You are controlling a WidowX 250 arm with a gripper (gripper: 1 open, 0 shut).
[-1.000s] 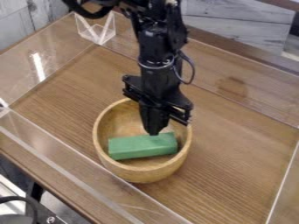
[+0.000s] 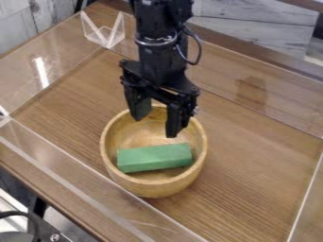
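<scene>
My black gripper [image 2: 159,113] reaches down from the top centre to the back half of a tan oval bowl [image 2: 192,176], its fingers spread open. A green block [image 2: 149,159] lies in the front of the bowl, below the fingers and apart from them.
The wooden table [image 2: 252,189] has free room to the right and left of the bowl. A clear plastic object [image 2: 98,26] stands at the back left. A black cable [image 2: 19,219] shows at the bottom left corner.
My gripper has risen away from the block, with its fingers now spread wider over the back of the bowl. The green block looks about unchanged.
</scene>
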